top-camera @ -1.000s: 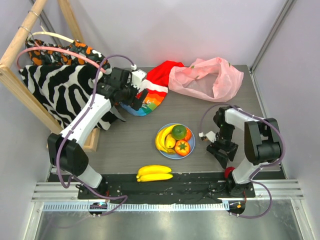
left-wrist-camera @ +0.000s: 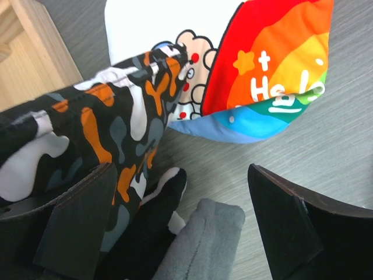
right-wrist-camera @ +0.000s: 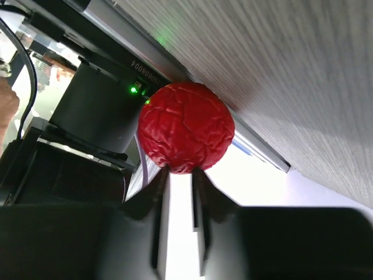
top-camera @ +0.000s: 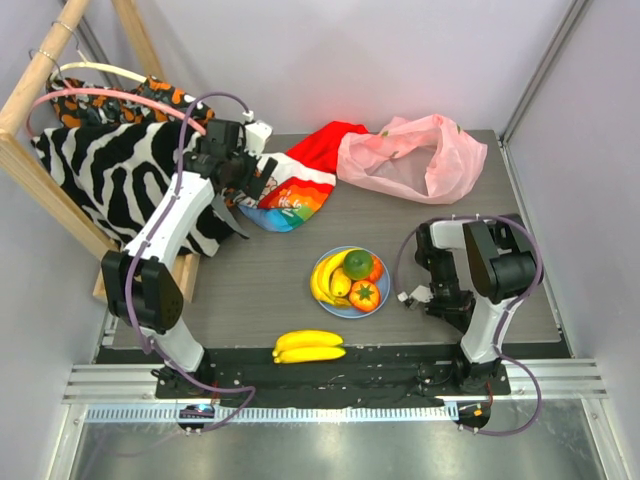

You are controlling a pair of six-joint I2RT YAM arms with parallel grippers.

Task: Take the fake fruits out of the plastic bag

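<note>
A red wrinkled round fruit [right-wrist-camera: 185,127] lies at the table's front edge by the right arm's base, just beyond the fingertips of my right gripper, which stand part open and close to it. The empty-looking pink plastic bag [top-camera: 445,160] lies at the back right. A blue plate [top-camera: 343,310] holds bananas and other fruits; two bananas [top-camera: 308,340] lie on the front edge. My left gripper [top-camera: 255,175] hangs open over cloth at the back left, nothing between its fingers.
A wooden rack [top-camera: 20,95] draped with patterned fabrics fills the left side. A red and rainbow cloth [top-camera: 300,190] lies at the back middle. Bare table surrounds the plate, mostly to its left.
My right gripper has moved down toward the front edge, now hiding the red fruit in the top view. The left arm has moved left and slightly up in the top view.
</note>
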